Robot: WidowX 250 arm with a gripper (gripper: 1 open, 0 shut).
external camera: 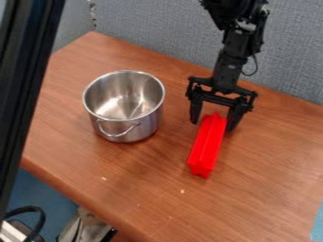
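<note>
A long red bar-like object (206, 148) lies on the wooden table, its far end under my black gripper (213, 117). The gripper is low over it, fingers spread to either side of that end; whether they touch the object is too small to tell. A steel pot (125, 118) with a wire handle stands to the left of the red object, apart from it.
The wooden table (139, 189) is clear in front of the pot and right of the red object. A grey padded wall (139, 28) runs behind it. A dark post (19, 76) fills the left edge, with cables at the lower left.
</note>
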